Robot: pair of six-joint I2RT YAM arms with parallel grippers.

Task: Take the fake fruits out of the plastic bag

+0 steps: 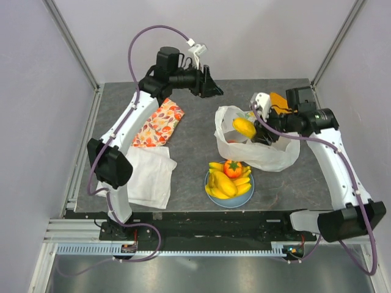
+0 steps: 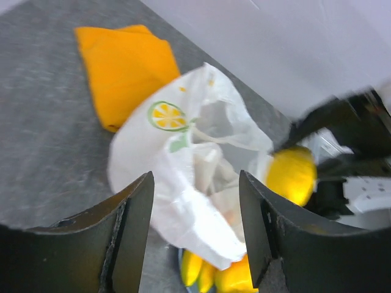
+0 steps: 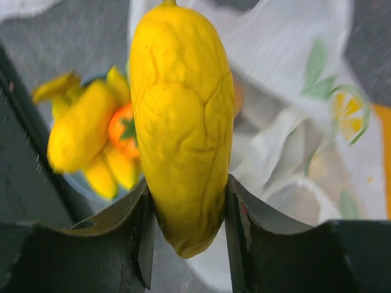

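Observation:
A long yellow fruit [image 1: 244, 127] hangs over the white plastic bag [image 1: 269, 160], with my right gripper [image 1: 259, 130] shut on it. In the right wrist view the fruit [image 3: 183, 116] is pinched near one end, its yellow-stemmed end pointing away. My left gripper [image 1: 212, 91] stands apart, beyond the bag's far left side. From the left wrist view, its fingers [image 2: 135, 207] are spread with nothing between them. A round orange thing [image 3: 237, 96] shows partly behind the fruit near the bag. Folds hide much of the bag's inside.
In front of the bag, a blue-grey bowl [image 1: 227, 203] holds several yellow fruits and an orange tomato-like one [image 1: 233, 168]. White cloth [image 1: 146, 177] and orange-patterned cloth [image 1: 160, 125] lie left. An orange cloth [image 2: 125, 67] lies behind the bag. Middle-left table is clear.

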